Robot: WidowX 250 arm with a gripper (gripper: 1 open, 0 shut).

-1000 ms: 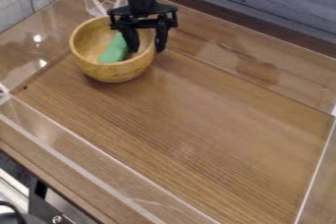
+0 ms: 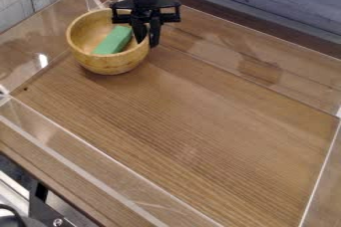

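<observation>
A round yellow bowl (image 2: 104, 64) sits at the upper left of the wooden table, holding a green oblong object (image 2: 114, 40). The black gripper (image 2: 144, 32) hangs over the bowl's back right rim, to the right of the green object. Whether its fingers hold the rim or are empty is too small to tell.
The middle, right and front of the table are clear. A pale wall panel stands at the back left, and a bluish-grey wall runs along the back right. The table's edges show at the lower left and right.
The gripper has moved up a little from lower over the bowl. The bowl has shifted slightly up and left, and more of the green object shows.
</observation>
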